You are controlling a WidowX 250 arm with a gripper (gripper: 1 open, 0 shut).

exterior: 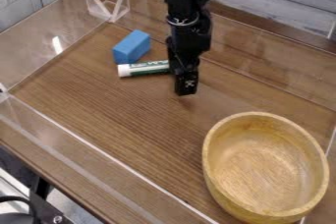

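Note:
My black gripper (184, 76) hangs down from the top centre of the camera view, open, low over the wooden tabletop just at the right end of a white-and-green tube (141, 69). Whether it touches the tube is unclear. A blue block (132, 45) lies behind the tube, to the left of the gripper.
A large yellow bowl (264, 203) sits at the front right. Clear plastic sheets edge the left side of the table (112, 140). The middle and front left of the tabletop are bare, as is the back right.

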